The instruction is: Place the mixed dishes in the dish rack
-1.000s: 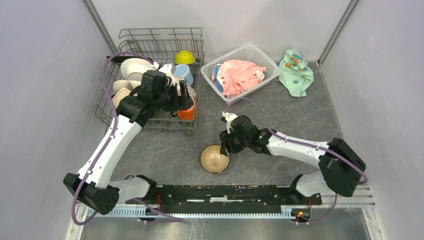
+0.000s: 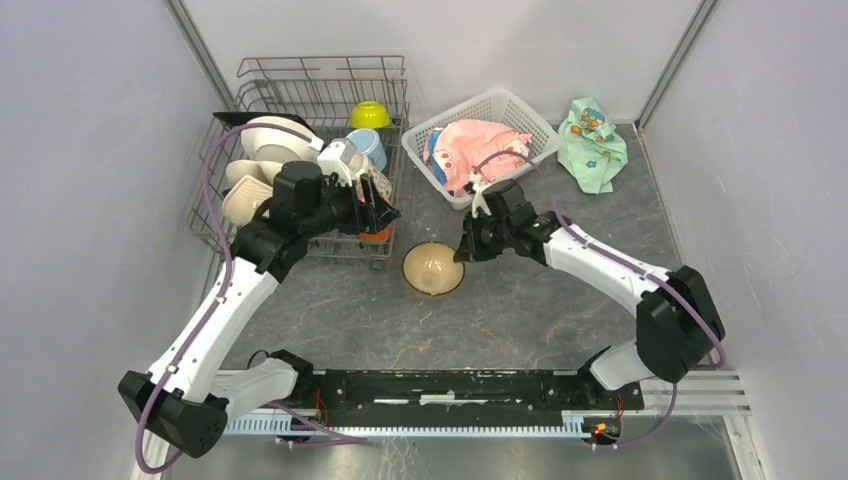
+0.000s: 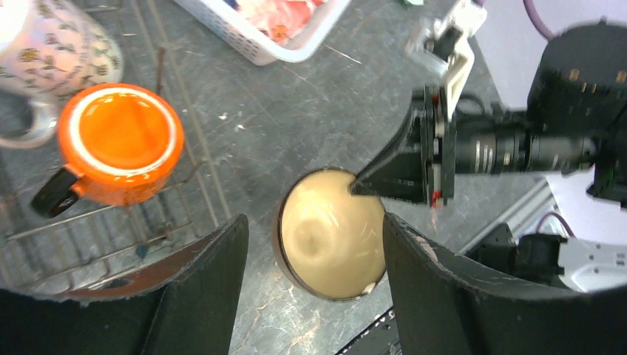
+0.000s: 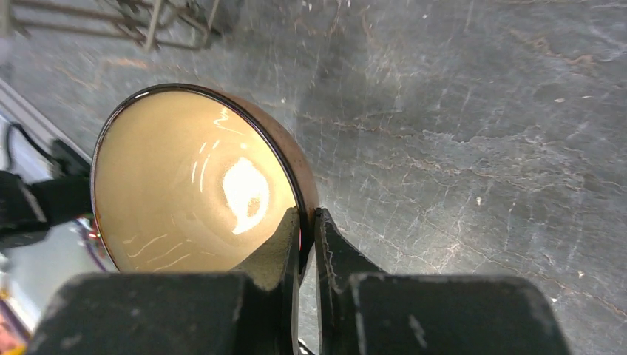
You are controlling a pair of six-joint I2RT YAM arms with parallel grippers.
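A cream bowl with a dark rim (image 2: pixel 430 270) (image 3: pixel 325 229) (image 4: pixel 185 177) is held at its right edge by my right gripper (image 2: pixel 461 252), shut on the rim, above the worktop right of the wire dish rack (image 2: pixel 320 80). My left gripper (image 2: pixel 378 210) is open over the rack's front right, with nothing between its fingers. The rack holds white plates and bowls (image 2: pixel 275 135), a yellow bowl (image 2: pixel 370 114), a blue cup (image 2: pixel 365 145), a patterned mug (image 3: pixel 59 48) and an orange mug (image 3: pixel 122 140).
A white basket (image 2: pixel 530 170) with pink cloth stands at the back, right of the rack. A green cloth (image 2: pixel 590 145) lies at the back right. Bare worktop (image 2: pixel 560 320) shows at the front and right; side walls bound it.
My right gripper has risen and moved toward the back with the bowl, which now sits farther back in the top view. The left gripper has shifted slightly right.
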